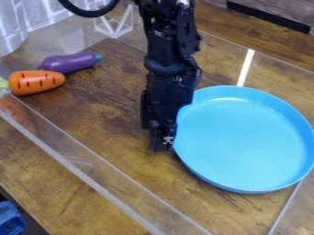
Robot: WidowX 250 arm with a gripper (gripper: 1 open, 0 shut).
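My black gripper (162,128) reaches down from the top centre to the left rim of a large blue round tray (245,139). Its fingertips are at or against that rim; whether they are open or shut is hidden in the dark shapes. An orange toy carrot (37,81) and a purple toy eggplant (72,61) lie at the left on the wooden surface (86,138).
A clear plastic edge runs diagonally along the lower left, with a blue object (7,218) in the bottom-left corner. The wood around the carrot and below it is bare. A white strip (245,66) lies behind the tray.
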